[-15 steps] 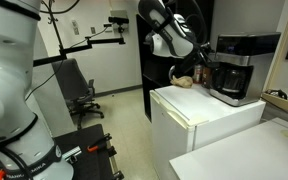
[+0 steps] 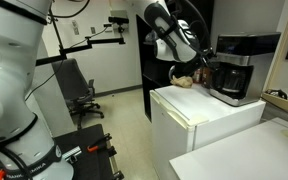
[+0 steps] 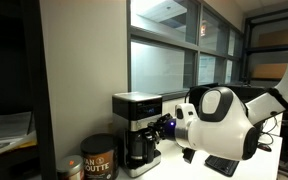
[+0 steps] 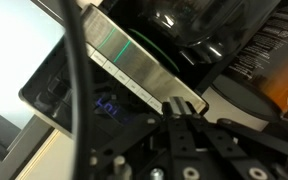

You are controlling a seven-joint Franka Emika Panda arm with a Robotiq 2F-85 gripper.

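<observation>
A black and silver coffee maker (image 2: 241,68) stands on the white counter, its glass carafe (image 2: 230,79) in place under the top housing. Right at its front is my gripper (image 3: 167,128), seen side-on. In the wrist view, the gripper's (image 4: 184,106) fingertips are together with nothing visible between them. They are close to the silver control strip (image 4: 134,65) of the coffee maker, by the end nearer the can. Whether they touch it I cannot tell. Blue characters glow on the dark display (image 4: 106,104), and a green line lights the strip.
A dark coffee can (image 3: 99,157) and a smaller can (image 3: 69,167) stand beside the machine. A tan object (image 2: 182,82) lies on the counter (image 2: 184,100) below the arm. A black keyboard (image 3: 222,165) lies farther off. The near counter top is clear.
My arm has shifted only slightly, with the gripper still at the front of the coffee maker. The coffee maker and the tan object have not moved.
</observation>
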